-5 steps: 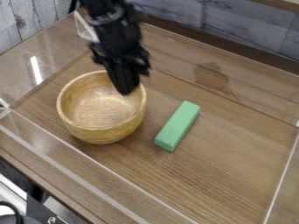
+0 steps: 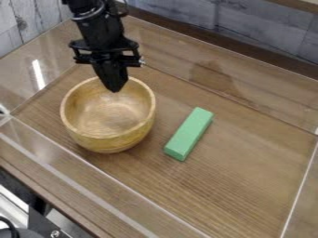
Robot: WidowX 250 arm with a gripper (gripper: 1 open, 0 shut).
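A tan wooden bowl sits on the wooden table at the left of centre. My black gripper hangs just above the bowl's back rim, shut, with nothing visible between its fingers. Right of the bowl lies a green rectangular block, set at a slant.
The wooden table is clear on the right and at the front. Its left edge runs along the lower left, with dark cables in the bottom-left corner. Bare table also lies behind the gripper at the upper middle.
My gripper has moved left and back, rising from over the bowl's right part to above its back rim. The bowl and green block have not moved.
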